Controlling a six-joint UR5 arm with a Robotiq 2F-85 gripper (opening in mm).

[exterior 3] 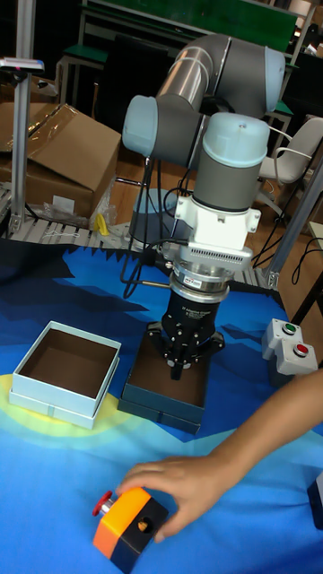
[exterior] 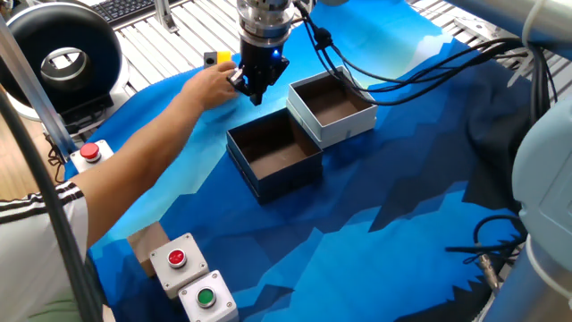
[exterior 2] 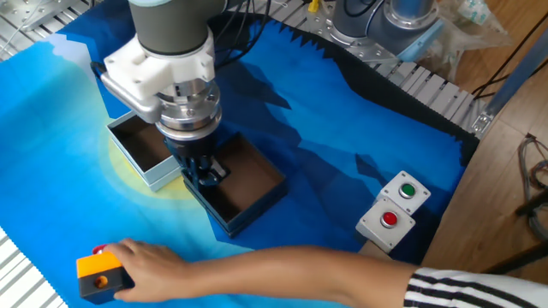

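Observation:
My gripper (exterior: 256,97) points down by the dark box, its knuckles spread and its fingertips drawn together; nothing shows between them. In the third view the gripper (exterior 3: 176,369) appears in front of the dark box's brown inside. That open, empty dark blue box (exterior: 259,184) touches a pale grey-blue box (exterior: 344,131), also open and empty. A person's hand (exterior 2: 156,272) grasps an orange and black emergency-stop box (exterior 2: 96,263) with a red knob (exterior 3: 102,503). In the first view, the hand covers only part of this stop box.
The person's forearm (exterior 2: 291,272) crosses the blue cloth near the boxes. Two grey button boxes, with a red button (exterior: 177,258) and a green button (exterior: 206,297), stand at one side. Black cables (exterior: 429,79) hang beside the arm. Much of the cloth (exterior: 393,259) is clear.

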